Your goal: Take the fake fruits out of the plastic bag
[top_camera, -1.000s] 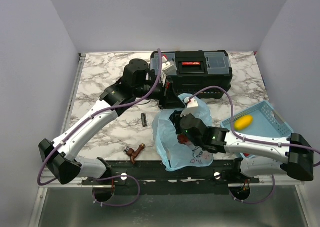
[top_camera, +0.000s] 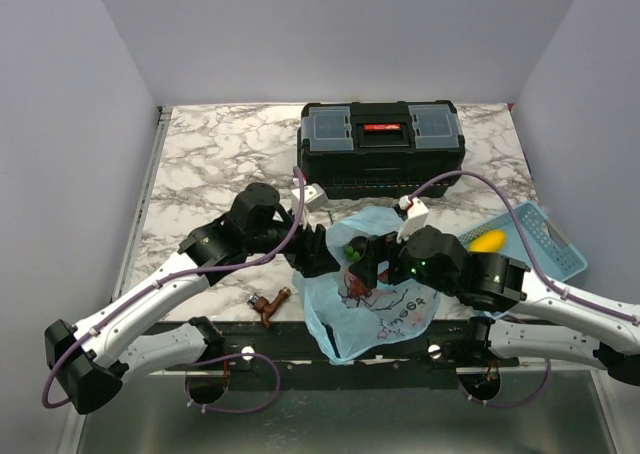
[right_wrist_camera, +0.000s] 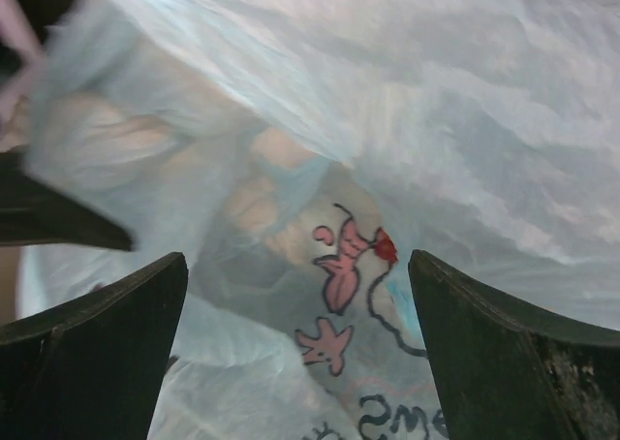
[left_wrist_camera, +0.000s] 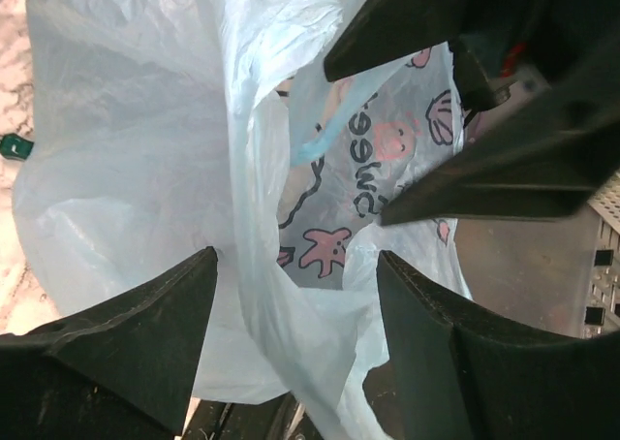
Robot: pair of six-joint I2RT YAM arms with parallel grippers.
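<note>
The pale blue plastic bag with printed drawings lies at the table's front, green fake fruit and a reddish shape showing at its middle. My left gripper is open over the bag's left side; in its wrist view a gathered fold runs between the fingers. My right gripper is open over the middle, with bag film below and between its fingers in the right wrist view, close to the left gripper.
A blue basket with a yellow fruit is at the right. A black toolbox stands at the back. Brown pipe fittings lie front left. The back left is clear.
The left gripper has come down and toward the front-left. The right arm has shifted right. The bag now lies lower and more spread toward the front.
</note>
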